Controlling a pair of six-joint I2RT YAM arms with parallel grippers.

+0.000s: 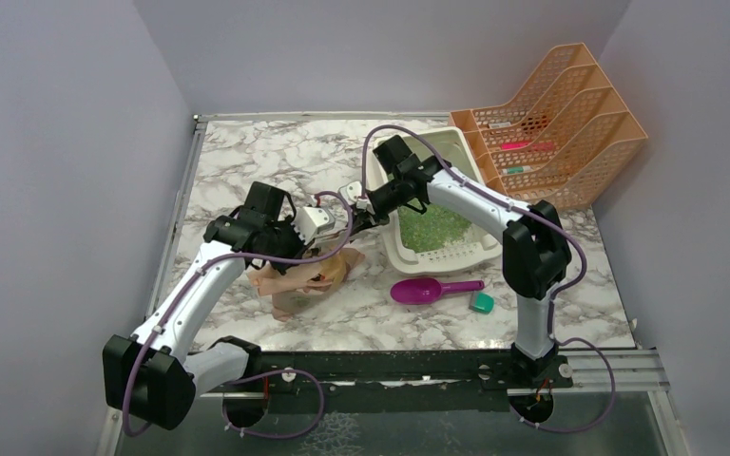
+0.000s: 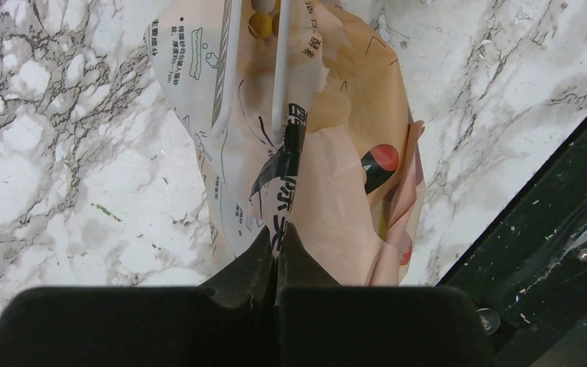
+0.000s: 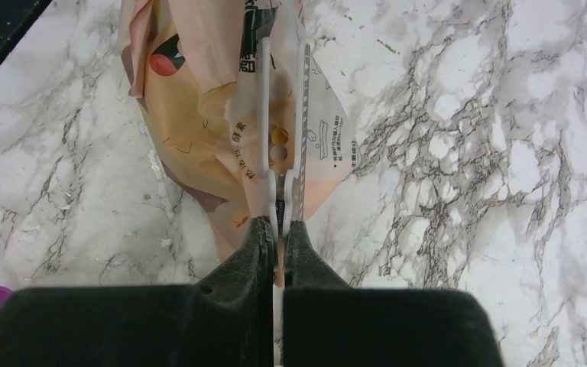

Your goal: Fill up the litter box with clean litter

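Note:
A crumpled peach litter bag [image 1: 295, 294] [image 2: 351, 199] [image 3: 191, 115] lies on the marble table, left of the white litter box [image 1: 442, 255], which has green litter on its floor. My left gripper [image 1: 299, 255] is shut at the bag's printed top, which runs up between its fingertips. My right gripper [image 1: 364, 220] is shut on a white bag clip, whose long pale parts reach over the bag toward the left gripper. The top view hides both fingertips under the arms.
A magenta scoop [image 1: 423, 291] and a teal object [image 1: 482, 302] lie along the front. An orange slotted rack [image 1: 566, 161] stands at the back right. The table's back left is clear; its dark front edge [image 2: 535, 222] is close to the bag.

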